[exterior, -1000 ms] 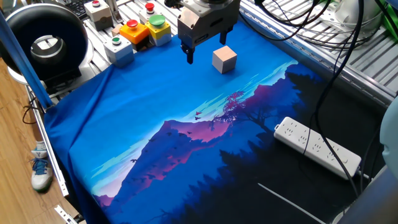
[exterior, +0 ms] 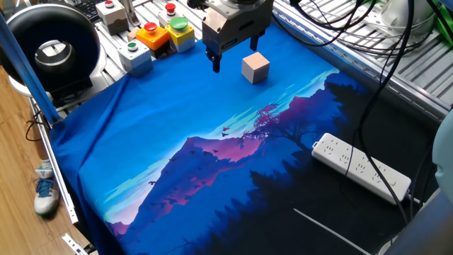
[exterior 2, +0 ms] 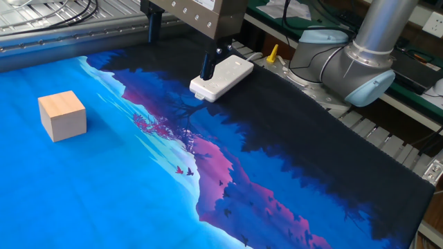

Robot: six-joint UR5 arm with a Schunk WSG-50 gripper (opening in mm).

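Observation:
A plain wooden cube point(exterior: 255, 68) rests on the blue printed cloth point(exterior: 141, 120), close to its far side in exterior view 1. The same cube point(exterior 2: 63, 116) is at the left in exterior view 2, with bare cloth around it. Above the cloth hangs my gripper point(exterior: 238, 55), its two fingers spread wide and nothing between them. In exterior view 2 the gripper point(exterior 2: 180, 54) shows at the top, again with a broad gap between the fingers, apart from the cube.
A white power strip point(exterior: 361, 167) lies on the cloth's dark part, a cable crossing it. Push-button boxes, among them a yellow one point(exterior: 180, 38), stand beyond the far left edge. A thin pale rod point(exterior: 329, 230) lies near the front. Mid-cloth is clear.

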